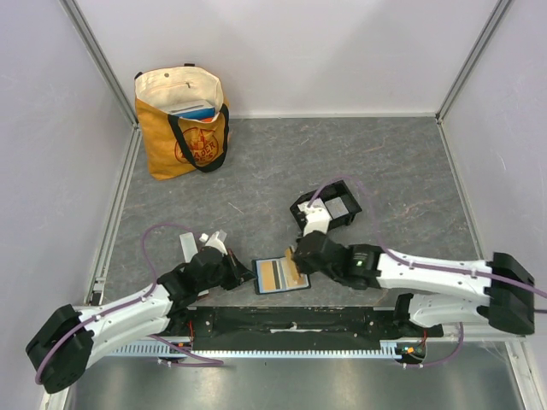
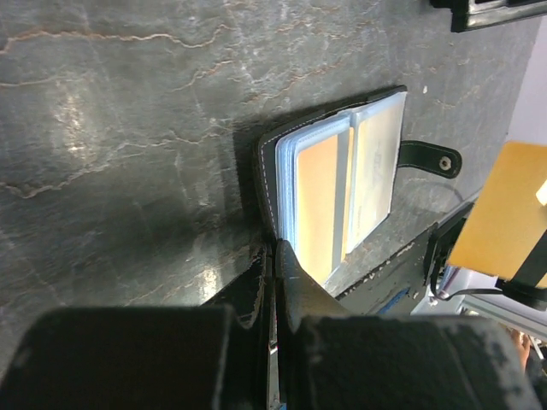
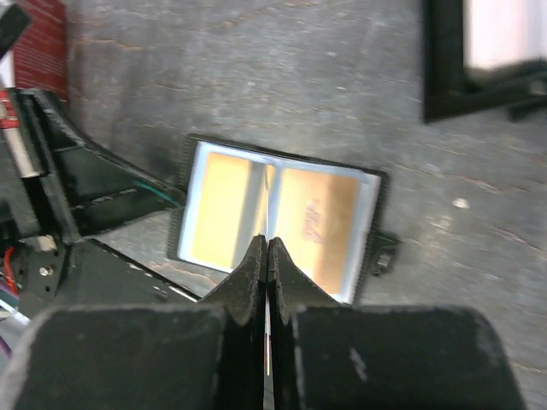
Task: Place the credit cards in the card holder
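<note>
The open card holder (image 1: 278, 278) lies on the grey table, clear sleeves showing tan cards with a dark stripe. At its left edge my left gripper is shut on the holder's edge, as the left wrist view shows. My right gripper is shut on a tan credit card (image 2: 504, 218). That card is seen edge-on in the right wrist view and broadside in the left wrist view. It hangs above the holder (image 3: 282, 213), over its middle, and is apart from the sleeves. How the card's lower edge lines up with a pocket is hard to tell.
Behind the holder stands a black divided tray (image 1: 326, 205) with white cards in it. A yellow tote bag (image 1: 182, 128) sits at the back left. The holder's strap with a snap (image 2: 430, 159) sticks out on its right side. The table's back right is clear.
</note>
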